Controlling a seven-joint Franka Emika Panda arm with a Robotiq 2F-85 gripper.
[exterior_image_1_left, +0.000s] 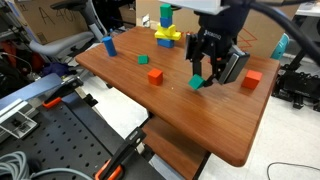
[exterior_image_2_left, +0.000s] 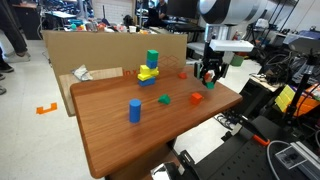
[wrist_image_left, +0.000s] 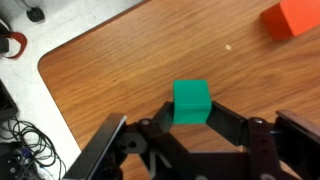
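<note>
A green block (wrist_image_left: 192, 102) is pinched between the fingertips of my gripper, which is shut on it. Exterior view 1 has the same green block (exterior_image_1_left: 196, 82) under my gripper (exterior_image_1_left: 200, 80), low over the right part of the wooden table. Whether the block touches the wood cannot be told. In exterior view 2 the green block (exterior_image_2_left: 209, 84) shows below the arm near the table's far right corner.
Orange blocks lie nearby, one (exterior_image_1_left: 155, 77) to the left and another (exterior_image_1_left: 251, 79) to the right. A second green block (exterior_image_1_left: 143, 59), a blue cylinder (exterior_image_1_left: 109, 46) and a yellow, blue and green stack (exterior_image_1_left: 166, 35) stand farther off. The table front (exterior_image_1_left: 222, 135) is clear.
</note>
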